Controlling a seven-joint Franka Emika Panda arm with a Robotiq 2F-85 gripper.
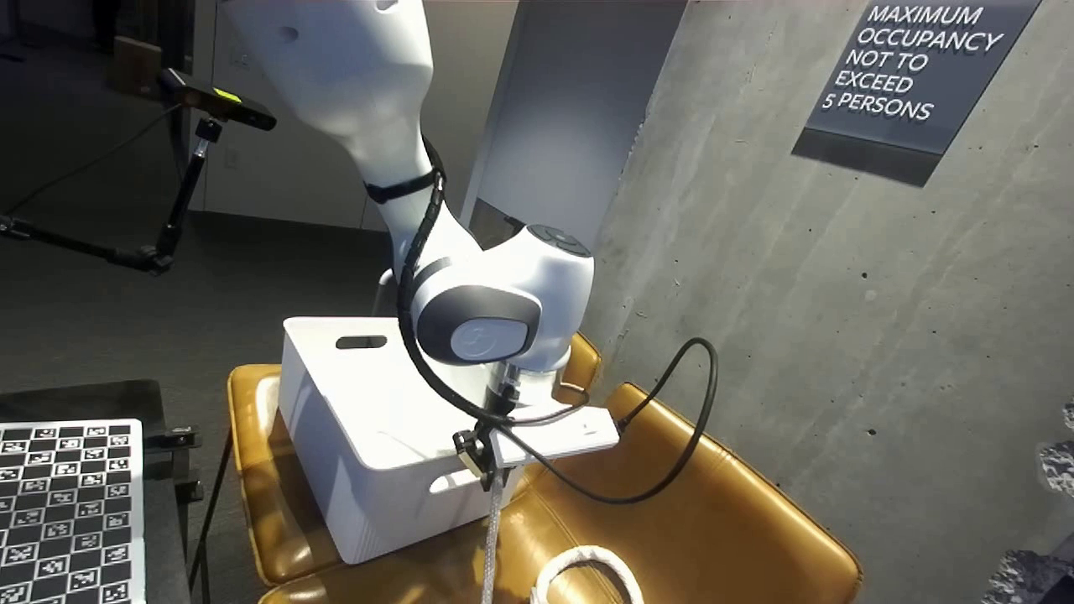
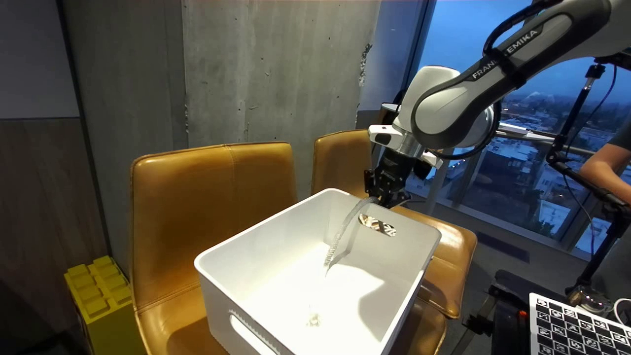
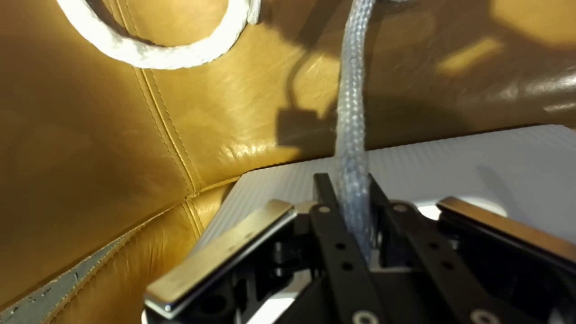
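A grey-white braided rope (image 3: 352, 108) runs between the two black fingers of my gripper in the wrist view. The fingers stand close on either side of it; whether they press on it is unclear. From exterior view 2, my gripper (image 2: 387, 195) is at the end wall of the white box (image 2: 254, 233), near its handle hole. One length of rope (image 2: 338, 239) arches over the rim and down into the box. Another length (image 1: 492, 544) hangs outside, down toward the tan chair seat.
A white rope loop (image 1: 589, 554) lies on the tan chair (image 1: 695, 503) beside the box. A concrete wall (image 1: 725, 282) rises behind the chairs. Checkered boards (image 1: 70, 513) sit off to the side, and a person's arm (image 2: 609, 154) shows at the edge.
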